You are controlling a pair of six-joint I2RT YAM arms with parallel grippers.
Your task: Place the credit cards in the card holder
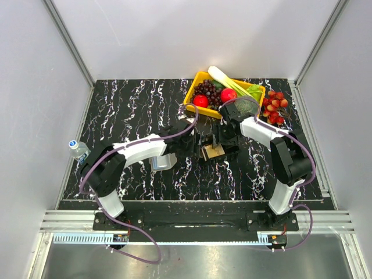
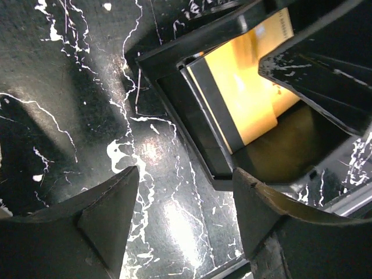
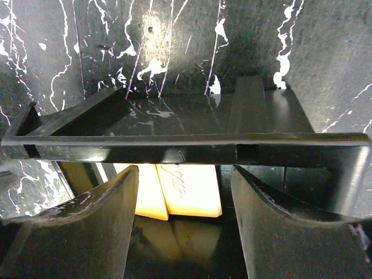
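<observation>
Yellow-gold credit cards (image 2: 235,87), one with a dark stripe, lie overlapping in a black tray (image 2: 192,136). My left gripper is open beside the tray's near corner, only bare tabletop between its fingers. From the other side, my right gripper stands open at the tray, the cards (image 3: 195,192) showing between its fingers; whether it touches them I cannot tell. Part of the right gripper covers the cards in the left wrist view. A small pale box lies left of the tray, partly under my left arm.
A yellow basket (image 1: 188,100) of produce stands behind the tray, with red fruit (image 1: 274,107) to its right. A water bottle (image 1: 79,151) is at the far left edge. Front and back-left tabletop are clear.
</observation>
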